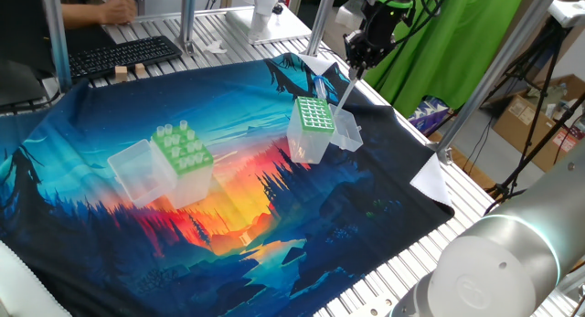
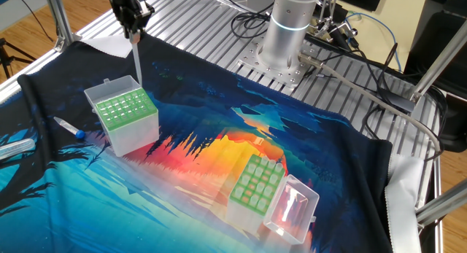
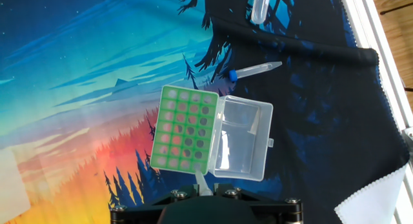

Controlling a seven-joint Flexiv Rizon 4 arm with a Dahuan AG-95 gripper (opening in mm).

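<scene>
A long, pale translucent tip (image 2: 138, 63) hangs from my gripper (image 2: 135, 37), which is shut on its upper end. The tip points downward, close to the box with the empty-looking green rack (image 2: 125, 116), on its open lid's side. In the wrist view, the tip (image 3: 202, 183) shows near the lower corner of the green rack (image 3: 184, 130), and the open clear lid (image 3: 242, 137) lies beside it. Whether the tip touches the box cannot be told. A second green-topped box (image 1: 186, 166), its lid open, has several translucent pieces standing in its rack.
A blue-capped tube (image 3: 255, 70) lies on the cloth beyond the rack, with another clear tube (image 3: 261, 8) farther off. Dark folds in the cloth (image 3: 322, 114) run along the table's edge. A keyboard (image 1: 123, 57) and a person's hand (image 1: 117, 11) are across the table.
</scene>
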